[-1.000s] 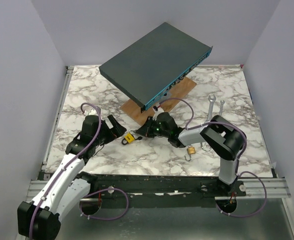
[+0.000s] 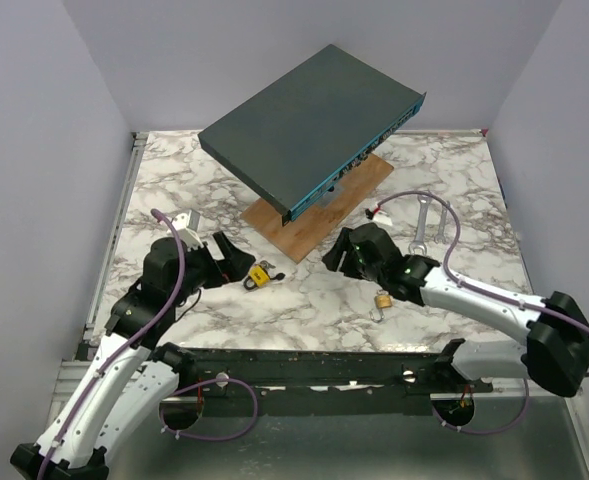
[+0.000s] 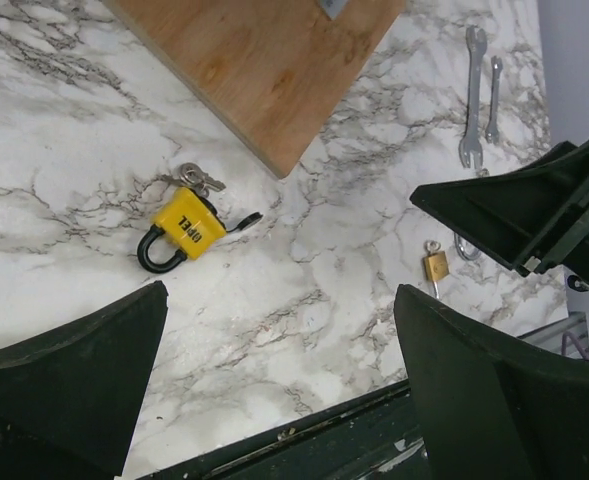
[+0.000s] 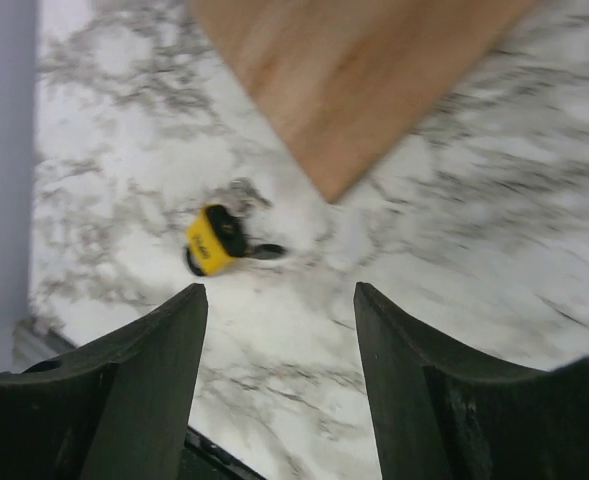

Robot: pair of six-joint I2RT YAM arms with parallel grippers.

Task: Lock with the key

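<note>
A yellow padlock (image 3: 189, 227) with a black shackle lies on the marble table; the shackle looks seated in its body. The keys (image 3: 196, 178) on a ring rest at the padlock's upper end, and a black flap (image 3: 245, 221) sticks out beside them. I cannot tell whether a key sits in the keyhole. My left gripper (image 2: 236, 257) hangs close by on the left, open and empty, with the padlock beyond its spread fingers. My right gripper (image 2: 338, 255) is also open and empty, well to the right of the padlock, which shows blurred in the right wrist view.
A small brass padlock (image 2: 382, 301) lies near the right arm. Wrenches (image 2: 422, 222) lie farther right. A wooden board (image 2: 299, 238) sits behind the padlock under a large dark rack unit (image 2: 309, 130). The yellow padlock lies on the marble between the two grippers.
My right gripper has moved away to the right from beside the padlock, and its fingers have spread. The left arm has shifted slightly. The yellow padlock stays in place.
</note>
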